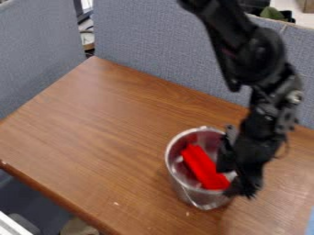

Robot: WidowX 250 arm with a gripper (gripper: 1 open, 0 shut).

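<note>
A steel pot [182, 186] stands on the wooden table near its right part, with a red oblong object [203, 168] lying inside it. My black gripper [241, 173] is at the pot's right side, over its rim beside the red object. The arm is motion-blurred, and its fingers cannot be made out clearly, so whether they touch anything is unclear.
The wooden table [92, 128] is bare across its left and middle. Grey padded walls [160, 46] bound it at the back and left. The table's front edge runs along the lower left.
</note>
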